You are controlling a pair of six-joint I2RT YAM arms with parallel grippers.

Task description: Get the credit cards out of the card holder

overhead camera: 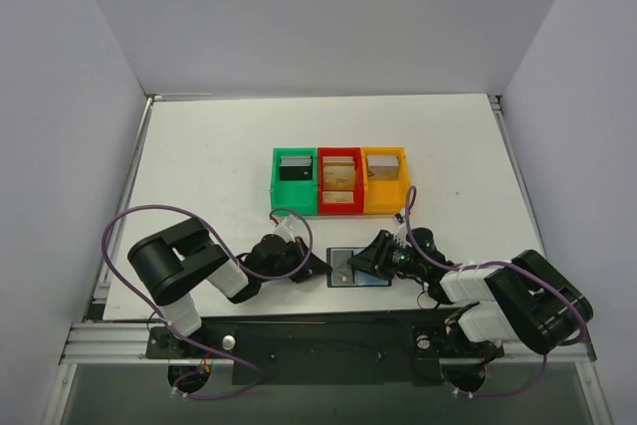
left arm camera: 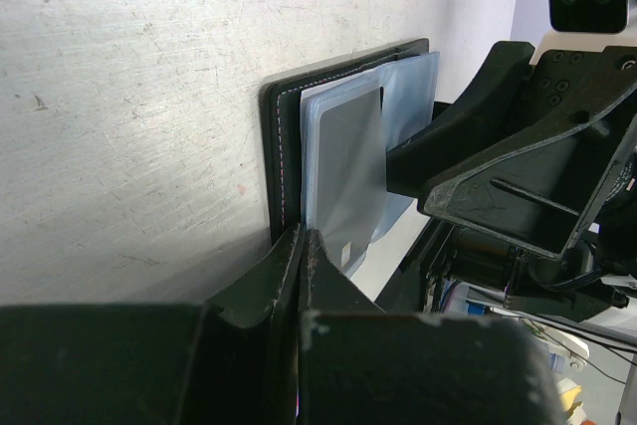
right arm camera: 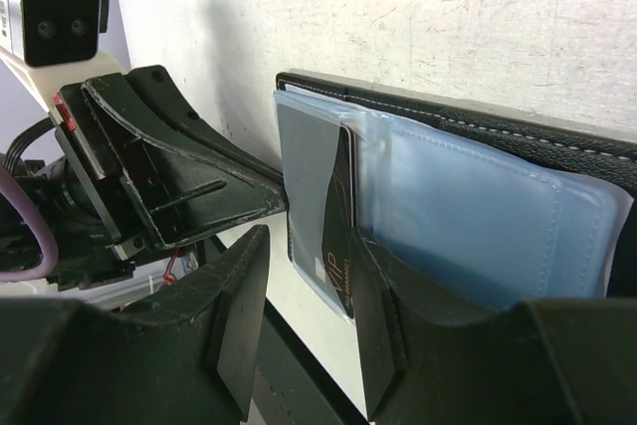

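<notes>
The card holder (overhead camera: 340, 282) lies spread on the table, a black cover (left arm camera: 282, 146) with clear bluish sleeves (right arm camera: 458, 196). My left gripper is shut on the holder's near edge, gripping what look like the sleeves or cover there. A black card (right arm camera: 341, 221) with "VIP" lettering stands partly out of a sleeve's opening, beside a grey sleeve face (right arm camera: 304, 161). Just over it my right gripper stands part open, one finger on either side of the card's lower part; no contact with the card can be made out.
Behind the holder stand a green tray (overhead camera: 293, 202), a red tray (overhead camera: 340, 209) and a yellow tray (overhead camera: 384, 202), with cards in each. Both arms meet closely over the holder at the table's front edge. Elsewhere the white tabletop (overhead camera: 199, 156) is clear.
</notes>
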